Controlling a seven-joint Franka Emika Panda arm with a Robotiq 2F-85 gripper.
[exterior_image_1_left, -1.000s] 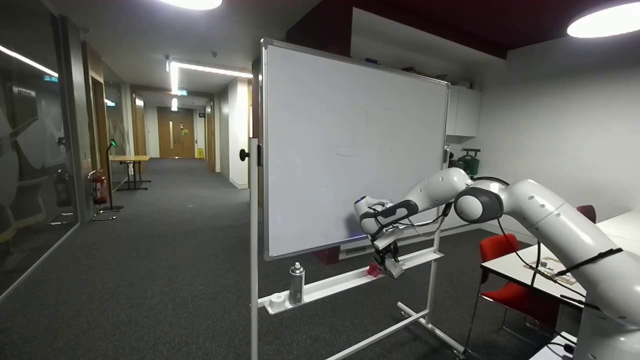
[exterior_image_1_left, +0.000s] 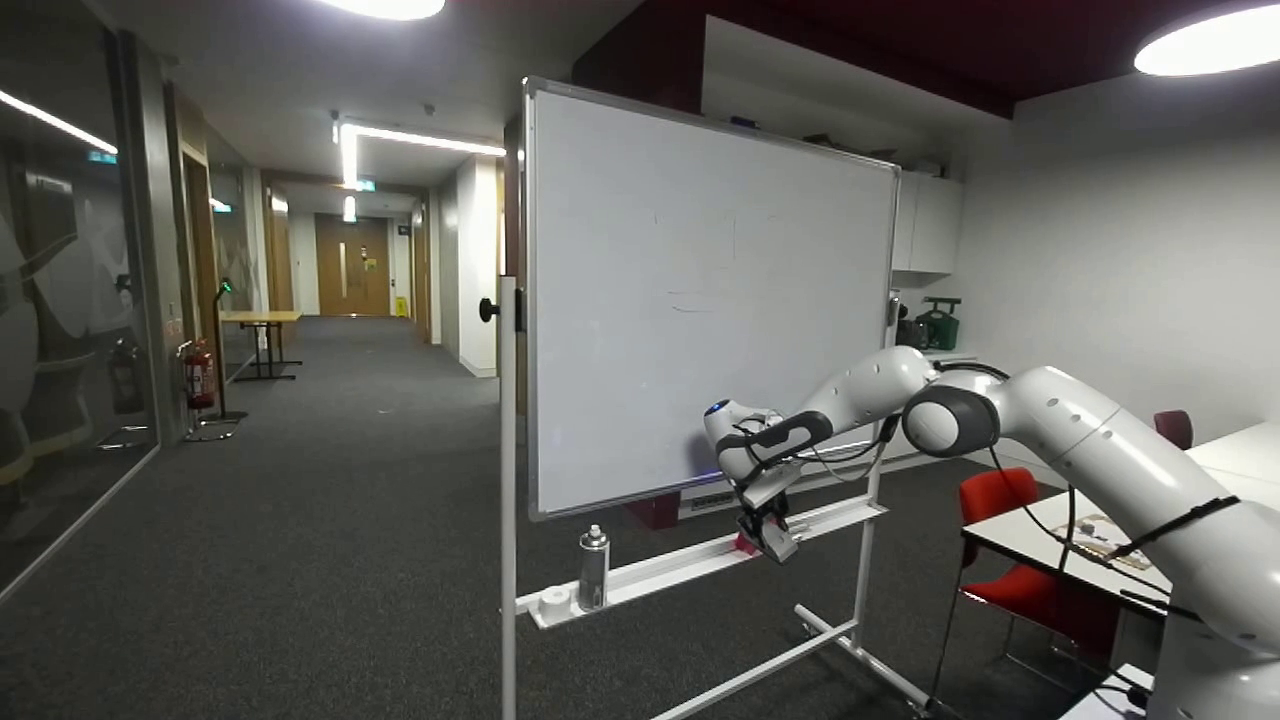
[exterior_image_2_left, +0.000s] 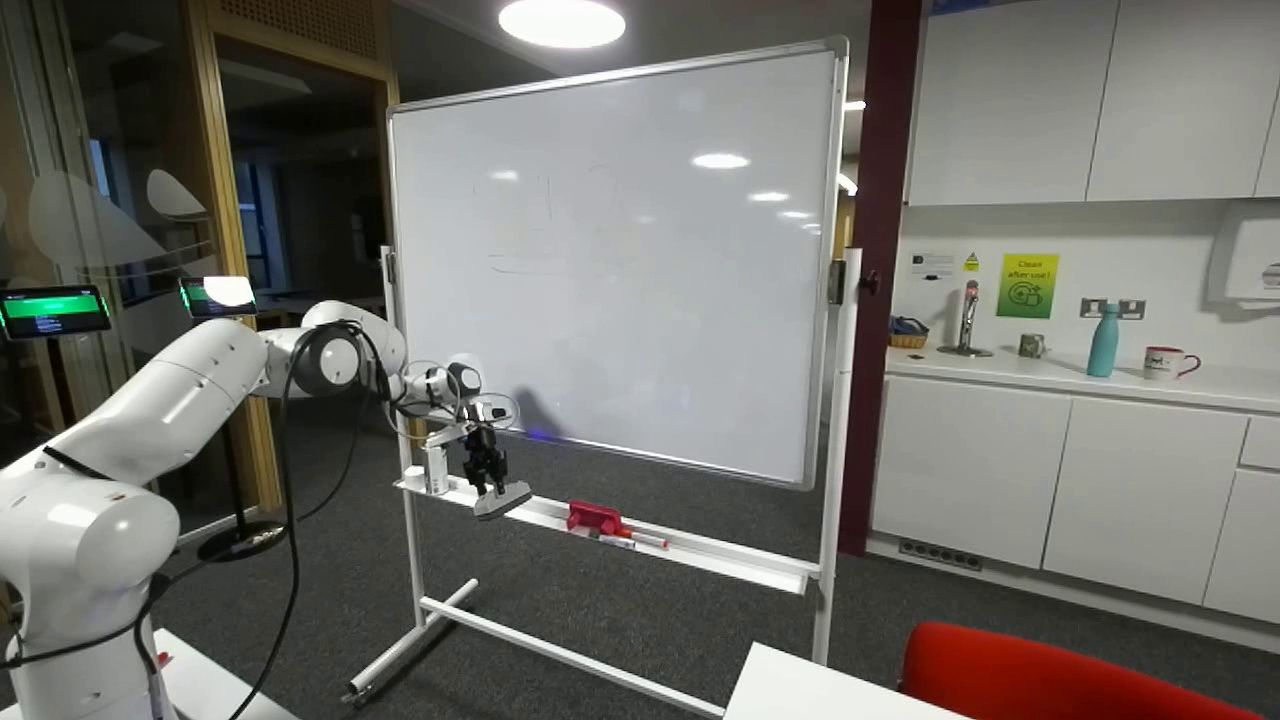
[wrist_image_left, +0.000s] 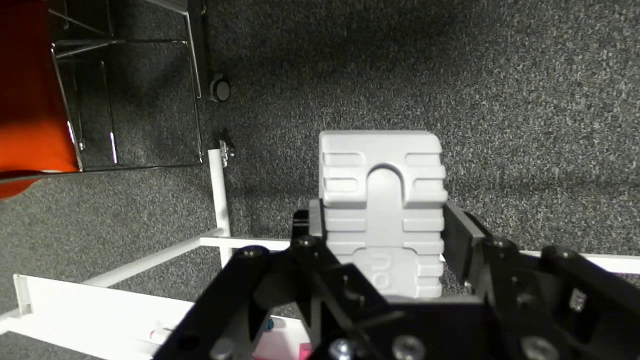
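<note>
Gripped across its ribbed sides, a grey block-shaped eraser (wrist_image_left: 384, 198) sits between the two fingers of my gripper, which is shut on it. In the second exterior view the same grey eraser (exterior_image_2_left: 501, 500) hangs tilted below the gripper (exterior_image_2_left: 488, 478), in front of the tray's near side and under the board's lower edge. The whiteboard (exterior_image_2_left: 612, 276) carries a few faint marks, upper left in that view. The white tray (exterior_image_2_left: 732, 564) runs below the board. Whether the eraser touches the tray cannot be told.
A red holder (exterior_image_2_left: 594, 517) and several markers (exterior_image_2_left: 648, 539) lie on the tray. A spray can (exterior_image_1_left: 594, 568) and a white roll (exterior_image_1_left: 554, 601) stand at its other end. A red chair (exterior_image_1_left: 998, 494) and white table (exterior_image_2_left: 816, 690) are nearby.
My arm has dropped slightly, and the gripper with the grey eraser has shifted a little left and down in the first exterior view. The eraser is still held.
</note>
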